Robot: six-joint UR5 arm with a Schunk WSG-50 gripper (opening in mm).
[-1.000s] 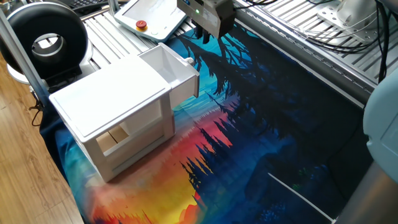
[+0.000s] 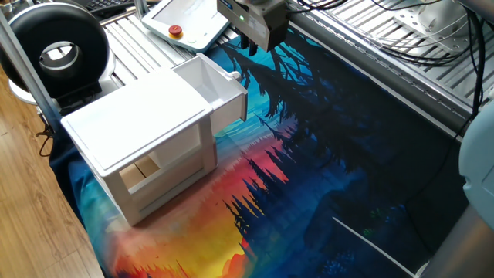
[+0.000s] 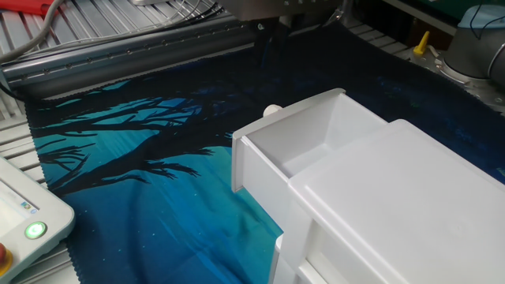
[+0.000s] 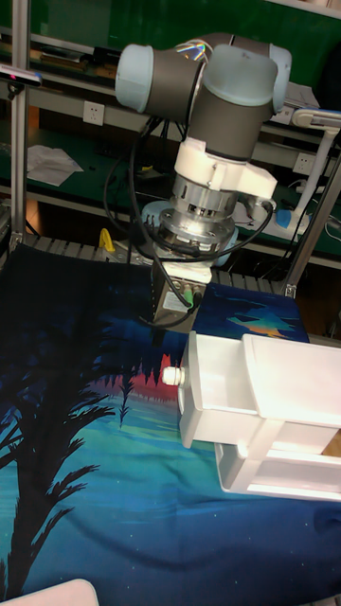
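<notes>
A white cabinet (image 2: 139, 116) stands on the colourful printed cloth, its upper drawer (image 2: 212, 85) pulled out. Seen from exterior view 2, the open drawer (image 3: 296, 146) looks empty, and a round white knob (image 3: 272, 110) sits on its front. My gripper (image 2: 248, 45) hangs over the cloth beyond the drawer front, apart from it. Its dark fingers (image 3: 262, 49) point down against dark cloth, so their spacing is unclear; nothing held is visible. In exterior view 3 the arm's tool end (image 4: 176, 298) is behind the knob (image 4: 173, 376).
A control pendant with a red button (image 2: 176, 31) lies beside the cloth's far edge. A black spool (image 2: 58, 54) stands behind the cabinet. Along one side runs a metal rail (image 2: 386, 85). The cloth in front of the drawer is bare.
In exterior view 1 my gripper has shifted slightly left, and the arm's pale blue joint has moved a little right. The cabinet and its open drawer are unchanged.
</notes>
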